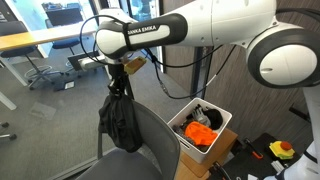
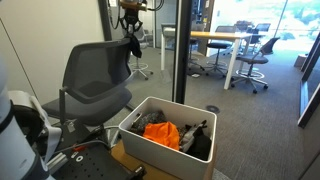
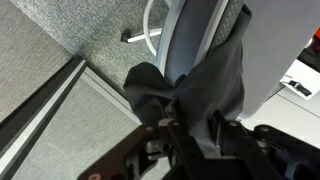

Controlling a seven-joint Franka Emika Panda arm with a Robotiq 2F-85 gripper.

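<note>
A dark cloth (image 1: 120, 123) hangs at the top of the grey chair's backrest (image 1: 152, 133), drooping on its near side. My gripper (image 1: 118, 88) is right above, at the cloth's upper end, pointing down. In the wrist view the cloth (image 3: 210, 85) bunches between and in front of the fingers, covering their tips, so how tightly they stand around it is hidden. The exterior view from the other side has the gripper (image 2: 130, 32) small and high, near the top of the chair back (image 2: 95, 68).
A white box (image 2: 165, 150) with an orange cloth (image 2: 161, 136) and several dark items stands beside the chair. Desks (image 1: 50, 35) and office chairs are farther back. Open carpet (image 1: 50, 130) lies left of the chair.
</note>
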